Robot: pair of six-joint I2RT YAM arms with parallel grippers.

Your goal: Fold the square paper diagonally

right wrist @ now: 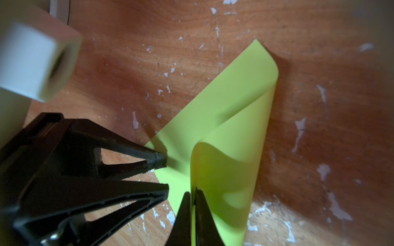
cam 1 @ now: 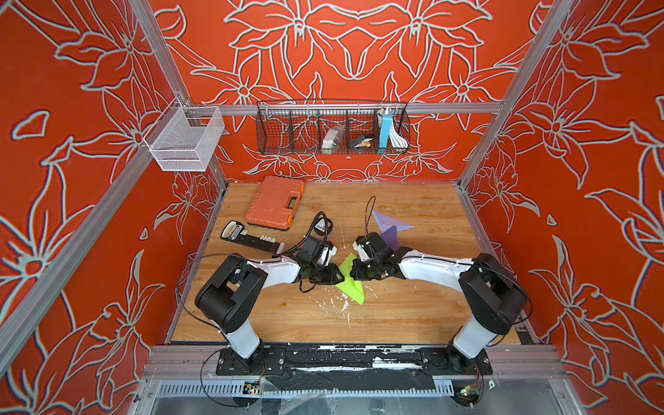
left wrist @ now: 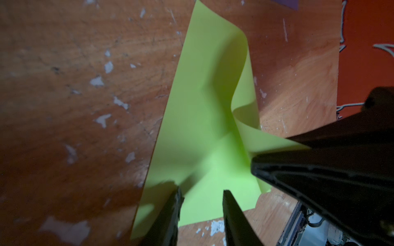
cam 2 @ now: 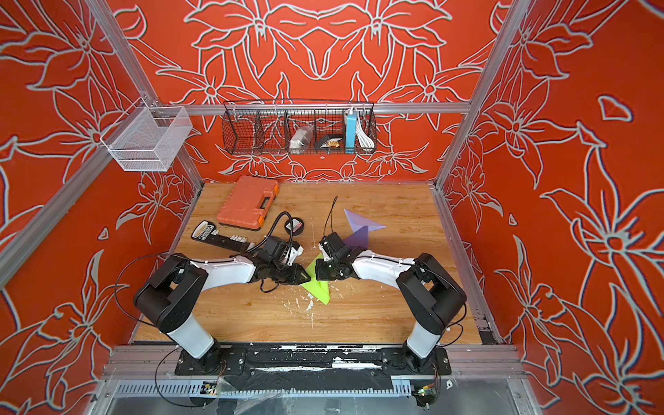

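The lime-green paper lies on the table between my two grippers. Its right corner has been lifted and curls back over the sheet, as the raised flap shows in the right wrist view. My right gripper is shut on the paper at that flap. From the left, my left gripper stands part open with its fingertips over the paper's left corner; bare paper shows between them. Whether these tips touch the sheet I cannot tell. In the left wrist view the right gripper's dark finger covers part of the flap.
A purple paper lies behind the right gripper. An orange case, a black strip-shaped item and a small round black item occupy the back left. The table's front and right areas are mostly clear.
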